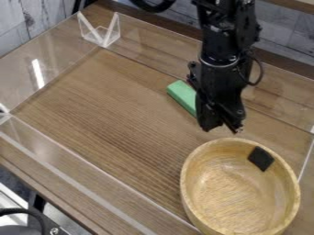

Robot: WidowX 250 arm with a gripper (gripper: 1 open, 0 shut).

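The black arm comes down from the top of the camera view, its gripper [207, 122] low over the wooden table, just behind a round cream bowl [236, 202]. The gripper looks shut, with nothing visible between its fingers. A green block [182, 95] lies on the table behind and left of the fingertips, partly hidden by the arm. A small black block [260, 159] is at the bowl's back right, against its inner wall.
The wooden table [92, 124] is clear across the middle and left. A clear V-shaped plastic piece [101, 29] stands at the back left corner. Black cables lie at the lower left corner.
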